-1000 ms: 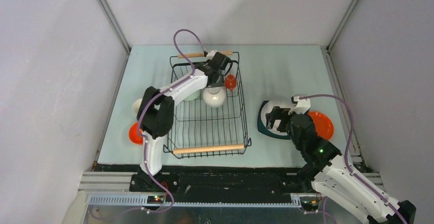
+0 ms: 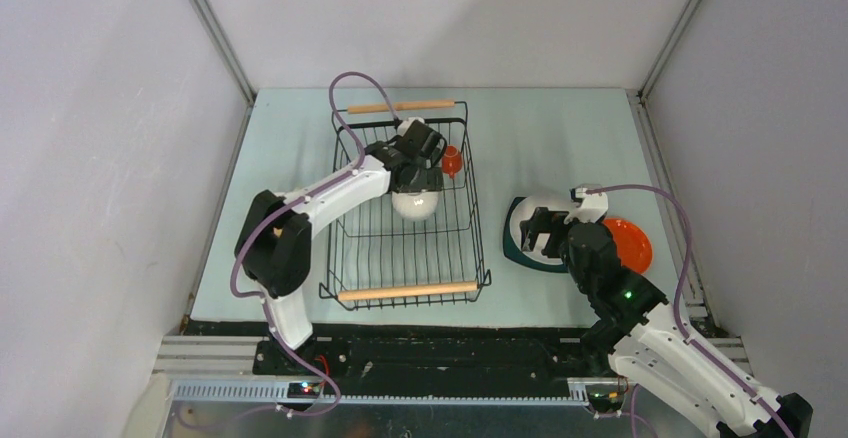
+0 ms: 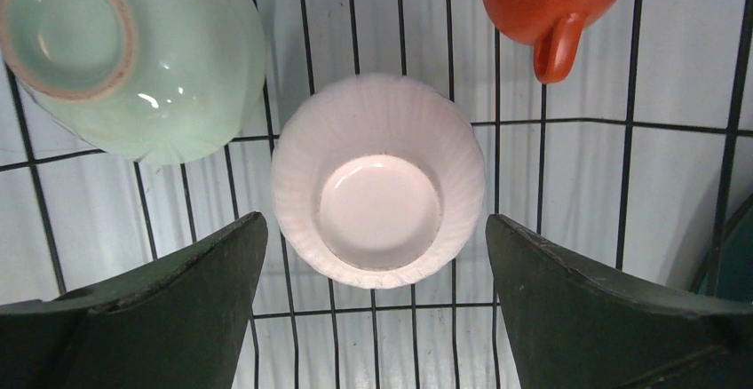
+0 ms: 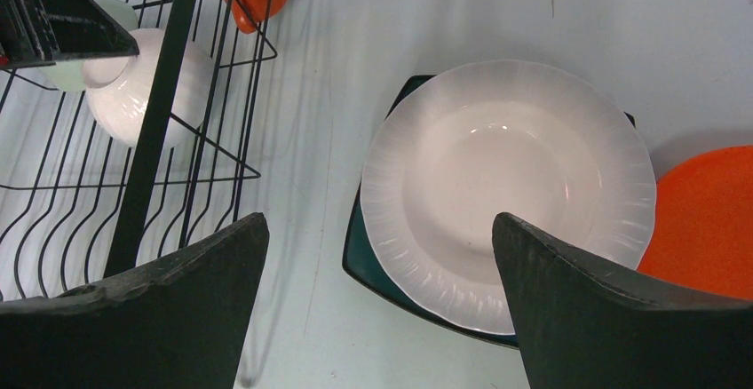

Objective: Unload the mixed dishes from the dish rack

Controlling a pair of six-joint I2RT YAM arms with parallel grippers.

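Observation:
Inside the black wire dish rack (image 2: 405, 290) a white bowl (image 3: 380, 180) lies upside down. To its left in the left wrist view is an overturned pale green bowl (image 3: 169, 60), and at the upper right an orange mug (image 3: 555, 3) with its handle toward the camera. My left gripper hangs open over the rack, a finger on either side of the white bowl in view, apart from it. Above the table to the rack's right, my right gripper is open and empty near a white plate (image 4: 497, 185), which rests on a dark green item (image 4: 368, 260).
An orange plate (image 2: 628, 246) lies at the right, beside the white plate. The rack's wooden handles (image 2: 408, 291) cross its front and back ends. Bare table shows between rack and plates and behind the plates.
My left arm has swung left and slightly toward the front, its gripper still over the rack. It now covers the orange and white dishes left of the rack. My right arm has stayed put.

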